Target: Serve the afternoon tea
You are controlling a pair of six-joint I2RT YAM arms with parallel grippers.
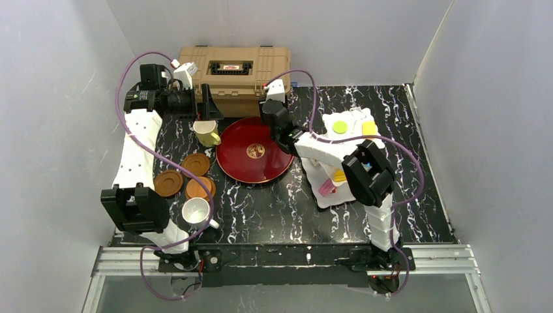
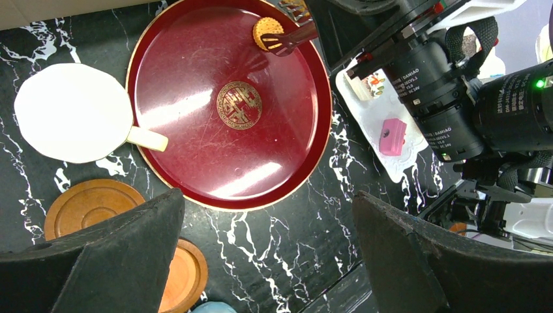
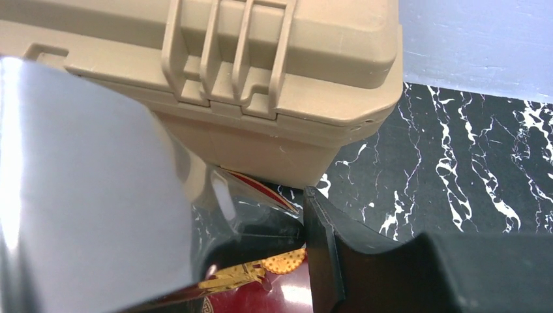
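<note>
A round cracker (image 2: pixel 266 31) lies on the red round tray (image 2: pixel 182 52), near its far right rim. Slotted gold tips of metal tongs (image 2: pixel 282 43) are right at the cracker's edge, overlapping it in the left wrist view. My right gripper has the tongs between its fingers; their shiny body fills the left of the right wrist view and hides one finger. Whether the tips still grip the cracker cannot be told. My left gripper stands open and empty near the yellow-handled cup (image 1: pixel 206 134), which sits left of the tray.
Brown coasters (image 1: pixel 168 183) and a white cup (image 1: pixel 196 212) are at the left front. On the right, under the right arm, is a white platter (image 1: pixel 313 175) of sweets. A tan case (image 1: pixel 195 62) stands right behind the tray. The front middle table is clear.
</note>
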